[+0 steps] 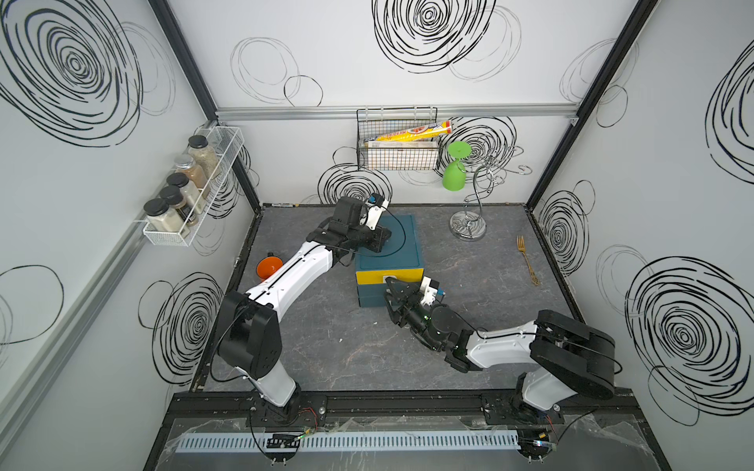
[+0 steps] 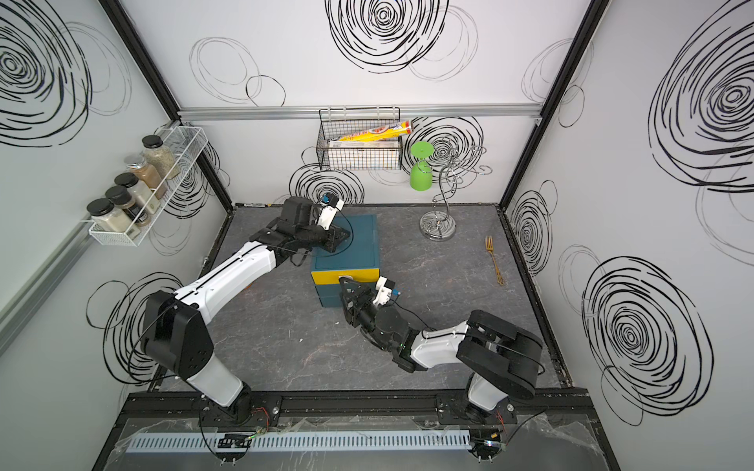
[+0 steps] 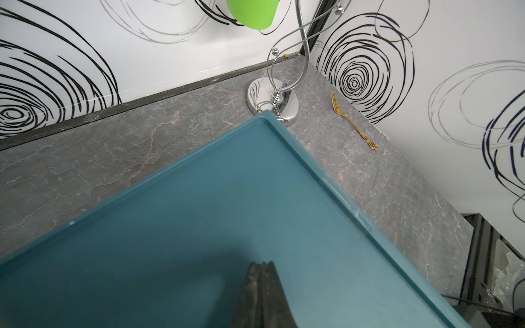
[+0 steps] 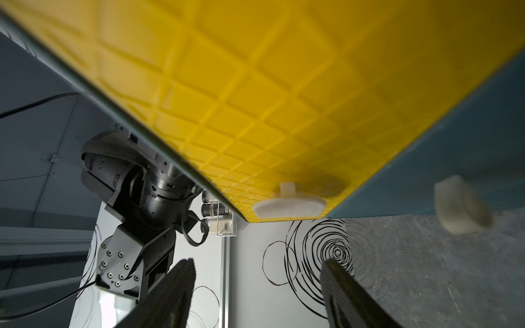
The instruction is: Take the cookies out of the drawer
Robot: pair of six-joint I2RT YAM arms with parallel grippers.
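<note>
A blue drawer box (image 1: 404,239) stands mid-table with a yellow upper drawer front (image 4: 262,98) and a blue lower one. Both drawers appear closed, and no cookies are visible. In the right wrist view, a white handle (image 4: 289,207) sticks out from the yellow front, and a second white handle (image 4: 459,207) from the blue one. My right gripper is part open in front of the yellow drawer, its fingers apart with nothing between them and the upper handle just beyond. Over the box top, my left gripper is shut, its fingertips together and empty.
A chrome stand with a green cup (image 1: 454,174) is at the back right, and a gold fork (image 1: 527,260) lies farther right. An orange cup (image 1: 269,267) sits on the left behind the left arm. Table space right of the box is free.
</note>
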